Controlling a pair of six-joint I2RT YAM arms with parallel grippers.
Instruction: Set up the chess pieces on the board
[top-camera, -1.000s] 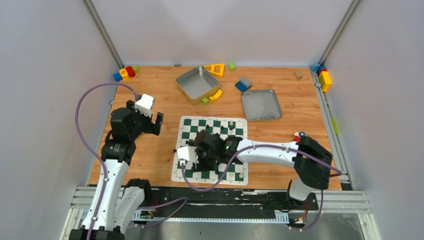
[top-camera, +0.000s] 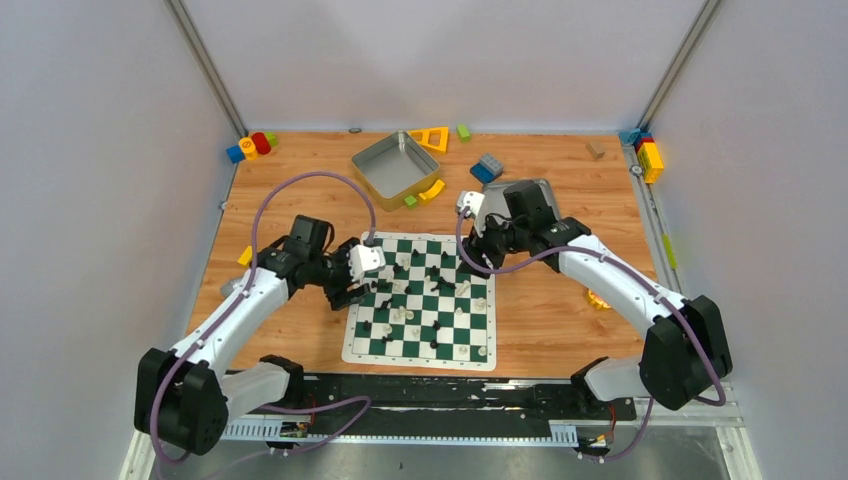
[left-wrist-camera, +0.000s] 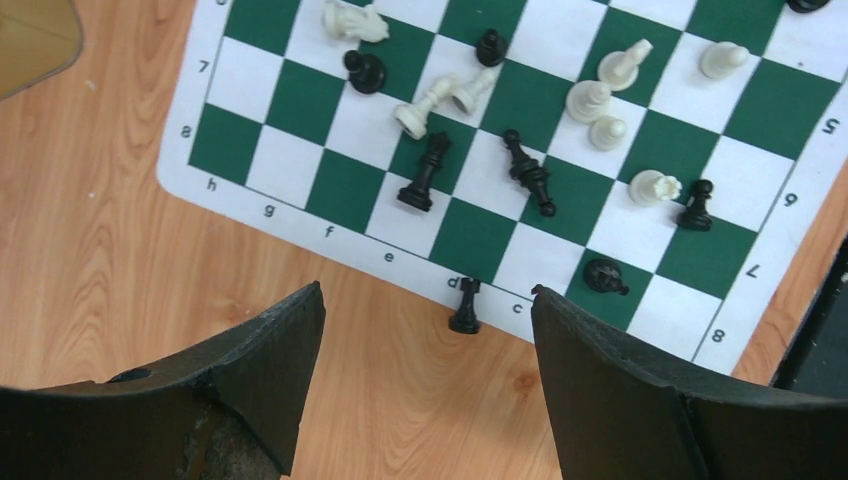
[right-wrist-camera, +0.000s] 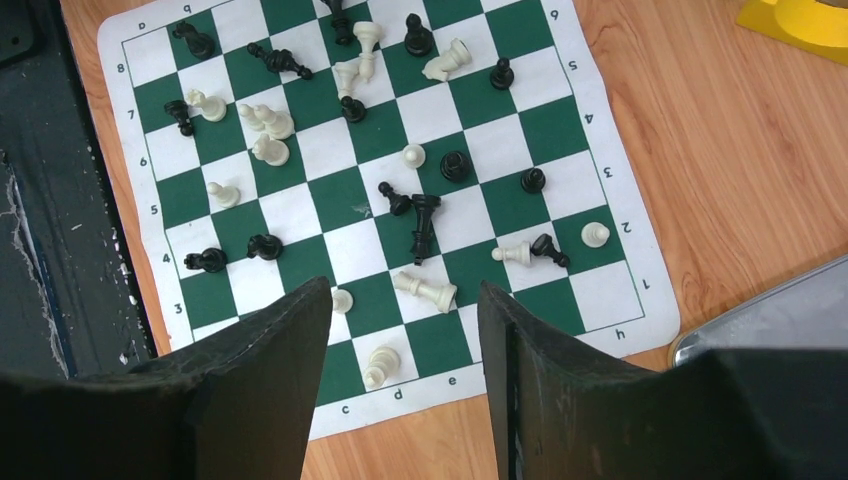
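Note:
The green-and-white chessboard (top-camera: 348, 350) carries scattered black and white pieces, some upright and others on their sides. In the left wrist view my left gripper is open at the board's left edge, and a black rook (left-wrist-camera: 465, 310) lies across that edge beyond the gap between its fingers. A black king (left-wrist-camera: 424, 172) and a black queen (left-wrist-camera: 528, 172) lie farther in. My right gripper is open above the board's right side; a white piece (right-wrist-camera: 426, 291) lies on the squares in view between its fingertips. An upright white piece (right-wrist-camera: 381, 367) stands closer to the board's right edge.
A deep metal box (top-camera: 368, 178) stands behind the board, with a yellow block (top-camera: 432, 191) and a green block (top-camera: 411, 202) beside it. The right arm partly covers a flat grey tray (top-camera: 548, 190). Bare wood lies right of the board.
My right arm has swung from over the board's lower left to its upper right side, partly covering the tray. My left arm has moved right and down to the board's left edge.

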